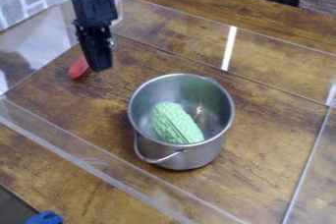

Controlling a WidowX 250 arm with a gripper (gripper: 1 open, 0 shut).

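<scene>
My black gripper [100,61] hangs over the table at the upper left, shut, with nothing showing between its fingers. Just below and left of it lies a small red object [79,67] on the wood. At the centre right stands a steel pot [197,151] with a wire handle, holding a light green, textured oblong item [175,122].
Clear plastic panels border the wooden table [269,61]. A white strip [230,48] of glare shows on the clear panel toward the back. A blue object [45,217] sits at the bottom-left corner. The wood to the right and behind the pot is clear.
</scene>
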